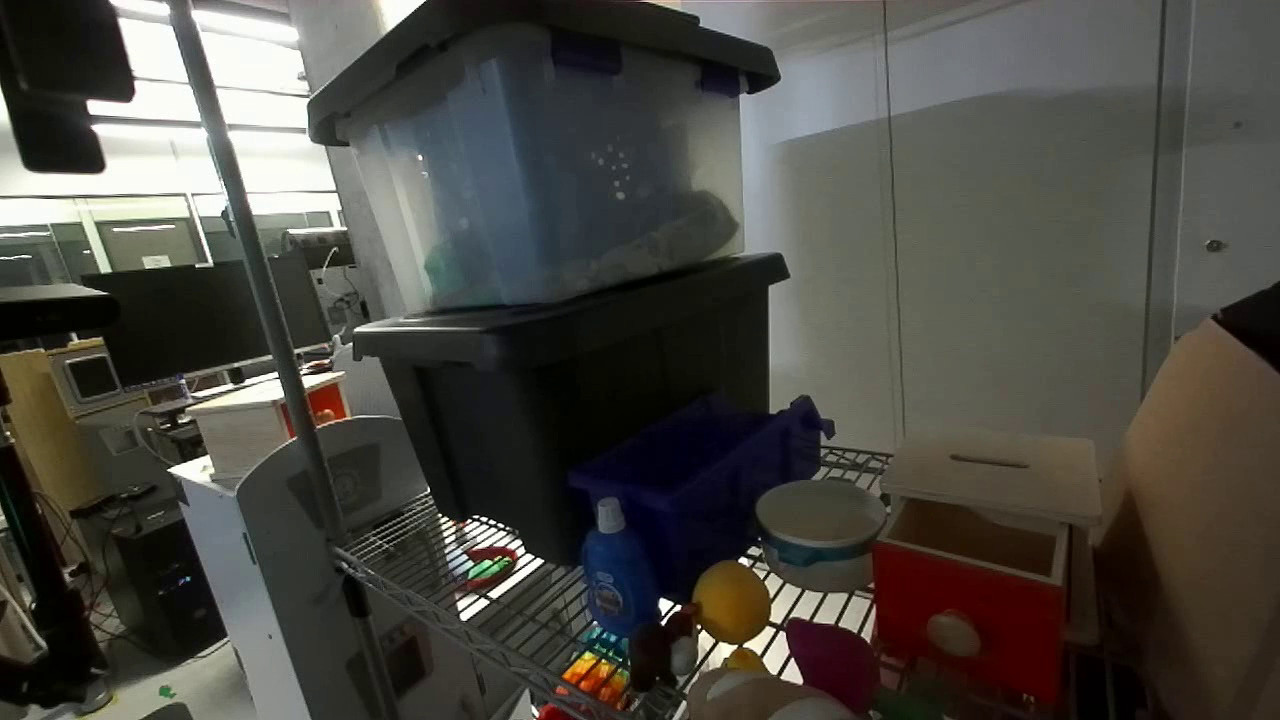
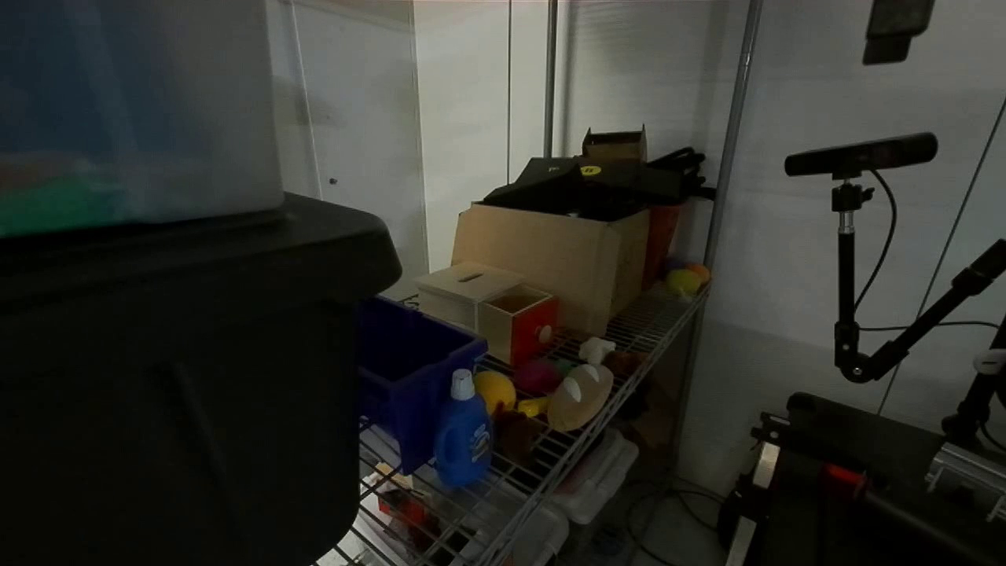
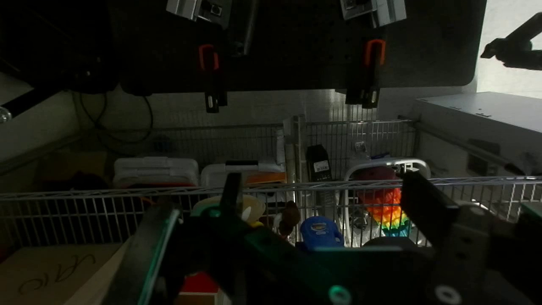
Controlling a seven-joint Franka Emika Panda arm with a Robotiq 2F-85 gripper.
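Observation:
In the wrist view my gripper stands open, its two dark fingers (image 3: 233,192) wide apart with nothing visible between them. It looks down over the wire shelf, and both exterior views show part of it, dark at the top edge. A blue bottle (image 1: 620,588) with a white cap stands by a dark blue open bin (image 1: 720,486). Beside it are a yellow ball (image 1: 732,602), a magenta object (image 1: 831,662) and a beige plush-like item (image 2: 580,398). A wooden box with a red drawer (image 2: 530,330) has that drawer pulled out, and it looks empty. A pale lidded bowl (image 1: 819,534) sits between bin and box.
A black tote (image 1: 576,408) with a clear bin (image 1: 564,180) stacked on it fills one end of the shelf. A large cardboard box (image 2: 556,259) occupies the other. Metal posts (image 2: 731,151) rise at the shelf's edge. Lower down, a rainbow-coloured item (image 3: 387,206) shows through the wires.

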